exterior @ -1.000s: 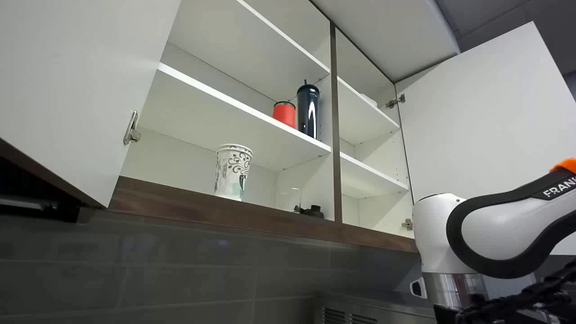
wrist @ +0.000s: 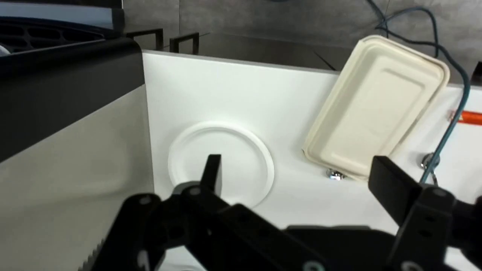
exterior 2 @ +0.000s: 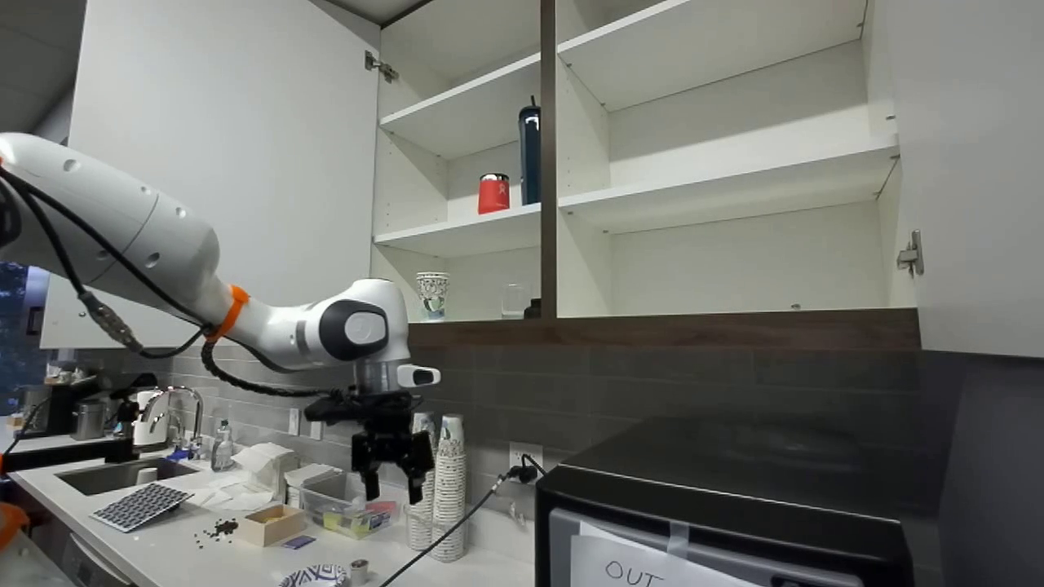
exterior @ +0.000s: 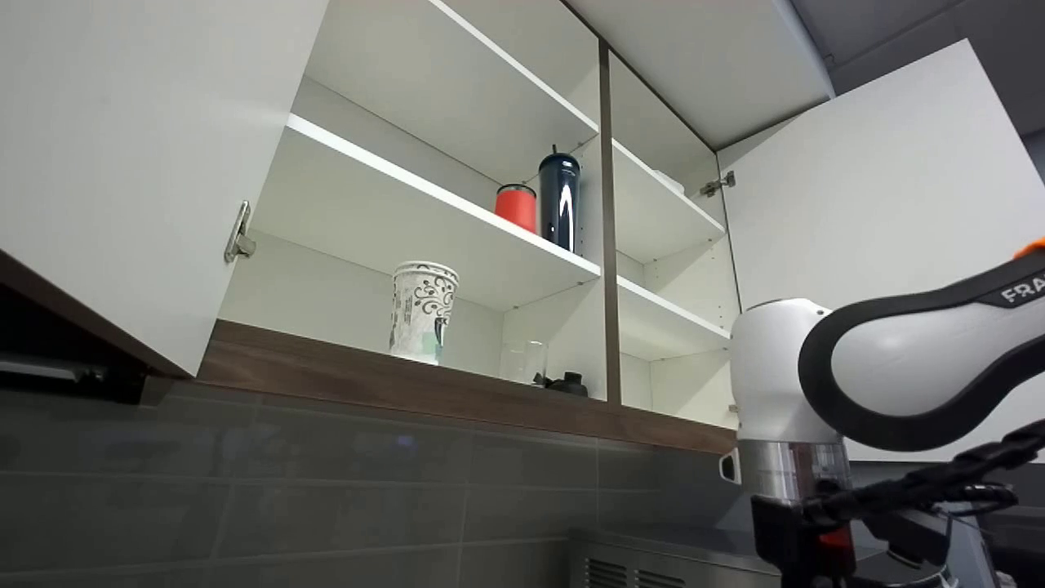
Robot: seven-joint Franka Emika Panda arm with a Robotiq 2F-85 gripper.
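My gripper hangs pointing down above the white counter, its fingers open and empty. In the wrist view its two black fingers stand wide apart, the left fingertip overlapping a round white plate. Close to the right fingertip lies a beige rectangular tray. In the open cabinet, a patterned paper cup stands on the bottom level, with a clear glass and a black lid-like item farther right. A red tumbler and a dark blue bottle share the shelf above.
A large black appliance stands beside the arm on the counter. Tall stacks of paper cups rise near the backsplash. A cable crosses the counter by the beige tray. Most other cabinet shelves are empty, but a white item sits on the upper shelf of the right-hand section.
In exterior view 1 the arm has risen and shifted slightly left, bringing more of its wrist into view. The cabinet's contents have not moved.
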